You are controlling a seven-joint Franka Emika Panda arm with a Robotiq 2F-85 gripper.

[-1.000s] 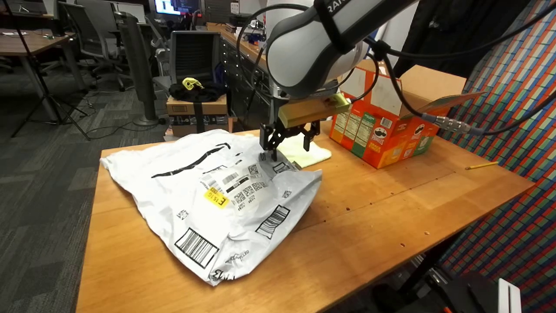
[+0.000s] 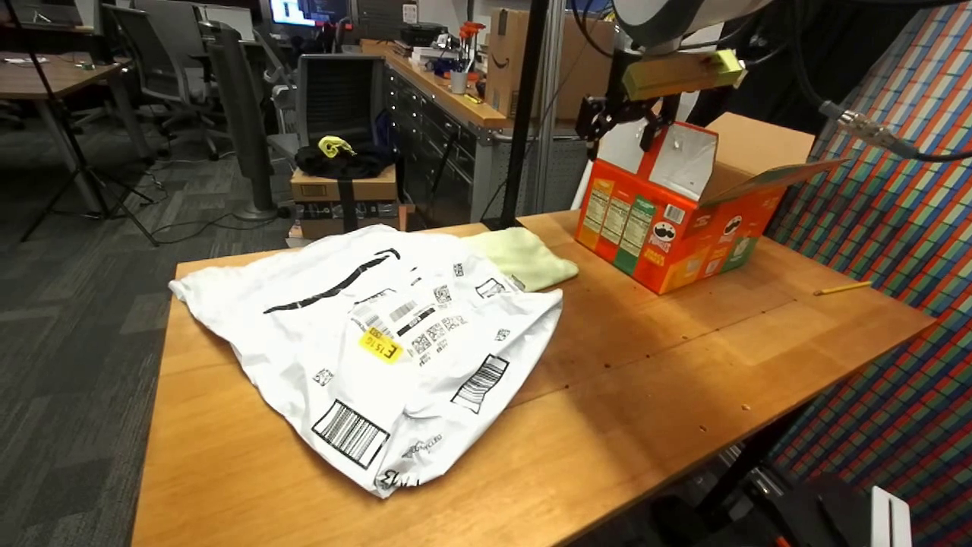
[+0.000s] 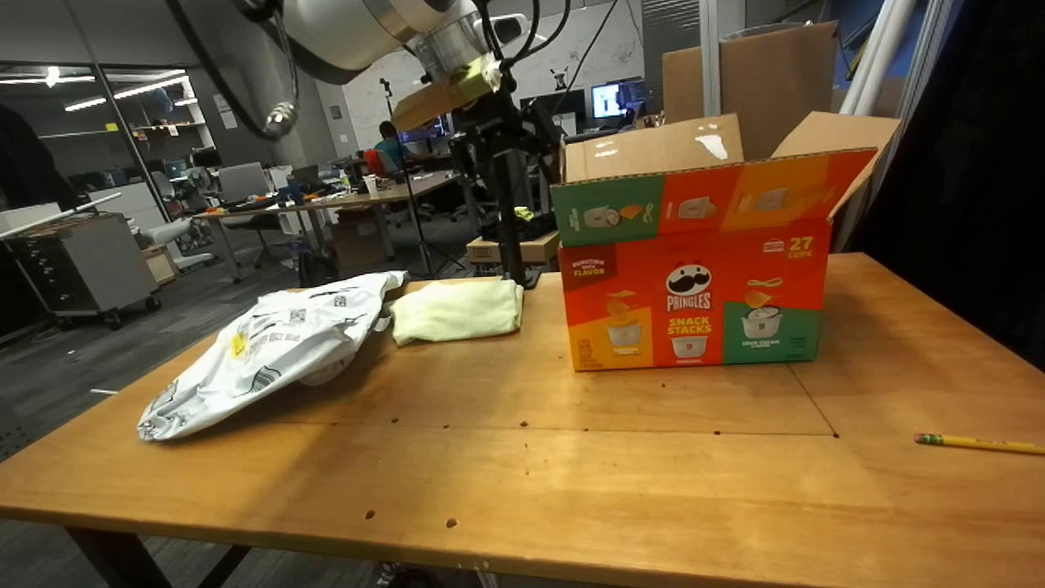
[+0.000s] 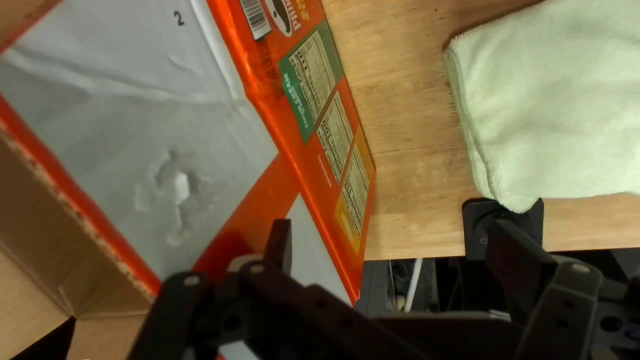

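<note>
My gripper (image 2: 621,141) hangs high at the back of the table, by the back left corner of the open orange Pringles box (image 2: 642,223). Seen from the wrist, its black fingers (image 4: 279,246) are spread wide with nothing between them, one over the box flap and the other near the table's back edge. A white plastic mailer bag (image 2: 364,337) lies crumpled on the left half of the table. Between bag and box rests a folded pale green cloth (image 3: 458,312). Little of the box's inside shows, so its contents cannot be told.
A yellow pencil (image 3: 980,444) lies on the table (image 3: 627,490) at the right. Bare wood spans the front and middle. The box's raised cardboard flaps (image 2: 761,146) stick outward, and a dark post (image 2: 526,109) rises at the table's back edge.
The arm has swung right and upward, from over the bag's back corner to beside the box. The bag has shifted slightly and its back right part looks flatter. The cloth and box appear still.
</note>
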